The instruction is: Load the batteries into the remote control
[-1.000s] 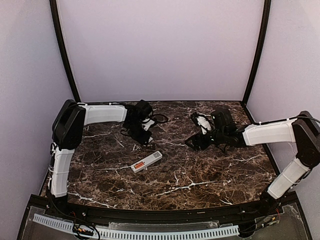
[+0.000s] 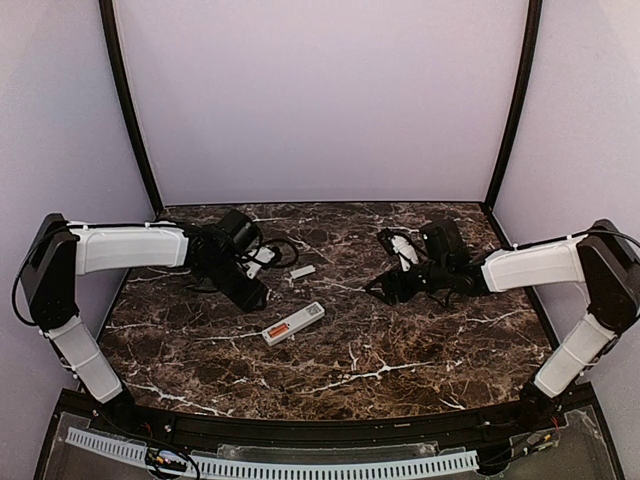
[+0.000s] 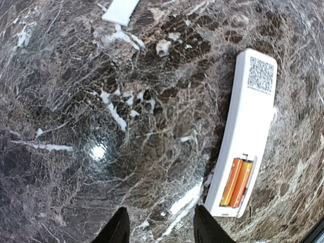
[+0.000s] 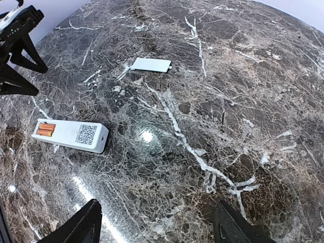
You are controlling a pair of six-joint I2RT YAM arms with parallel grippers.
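The white remote (image 2: 294,324) lies on the dark marble table with its compartment open; two orange batteries sit side by side inside it, also seen in the right wrist view. A small white cover (image 2: 302,272) lies apart behind the remote. My left gripper hangs above the table, left of and behind the remote in the top view, open with nothing visible between its fingers. My right gripper is to the right of the remote, open over bare marble.
The marble table (image 2: 420,370) is otherwise clear, with free room at the front, back and right. Pale walls stand at the back and both sides.
My left arm has moved left and slightly toward the front, uncovering the white cover in the top view. My right arm has barely moved. The remote lies unchanged.
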